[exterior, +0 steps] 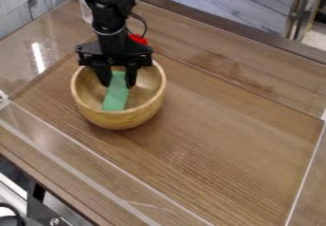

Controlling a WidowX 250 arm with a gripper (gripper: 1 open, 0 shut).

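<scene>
My black gripper [116, 63] reaches down from the top into a yellow wooden bowl [143, 109] at the left middle of the table. Its fingers are closed on a green oblong object [114, 95], which slants inside the bowl with its upper end between them. The gripper's tips show dark against the pale inside of the bowl.
A red object [137, 40] lies behind the gripper at the back. The wooden table [230, 134] is clear to the right and front. A shelf edge is at the top right, a pale wall at the top left.
</scene>
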